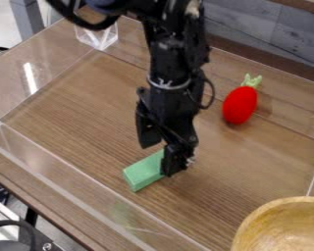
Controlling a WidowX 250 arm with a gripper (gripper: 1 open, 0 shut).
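Observation:
My gripper (164, 147), black, stands open and points down over a green block (145, 175) on the wooden table, its fingers close to the block's upper right part, which they partly hide. The block lies diagonally in the lower middle. A red object (241, 104) with a green top lies at the right, behind and right of the gripper.
A yellow bowl (281, 231) sits at the bottom right corner. A clear container (97, 31) stands at the back left. The left side of the table (62, 127) is otherwise clear. A wooden ledge runs along the back.

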